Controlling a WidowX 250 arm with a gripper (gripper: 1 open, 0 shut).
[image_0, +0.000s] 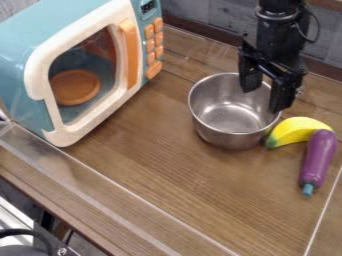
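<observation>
A steel pot (230, 122) stands upright on the wooden counter, right of the toy microwave. My black gripper (265, 78) is open over the pot's back right rim, its fingers spread. A yellow banana (297, 130) lies against the pot's right side, and a purple eggplant (318, 158) lies to the right of that, toward the front.
A light blue toy microwave (74, 70) with an open front and an orange plate inside fills the left. The front middle of the counter (174, 200) is clear. A wall edge runs along the back.
</observation>
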